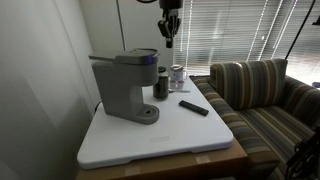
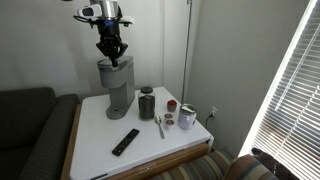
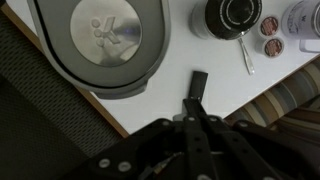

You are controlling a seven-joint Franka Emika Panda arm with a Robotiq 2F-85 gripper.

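Observation:
My gripper (image 1: 169, 43) is up in the air above the white table, to the right of the grey coffee maker (image 1: 122, 88) in exterior view 1. The wrist view shows its fingers close together, shut, with nothing visible between them. Below, the black remote (image 3: 198, 86) lies flat on the table, part of it hidden behind the fingers. Seen from above, the coffee maker's round lid (image 3: 105, 30) fills the upper left of the wrist view. A dark jar (image 2: 147, 104) stands beside the machine.
A spoon (image 2: 160, 128), a pale mug (image 2: 187, 118) and small pods (image 3: 273, 47) sit near the jar. The front of the white table (image 1: 150, 145) is clear. A striped armchair (image 1: 262, 95) stands close along the table's right side in exterior view 1.

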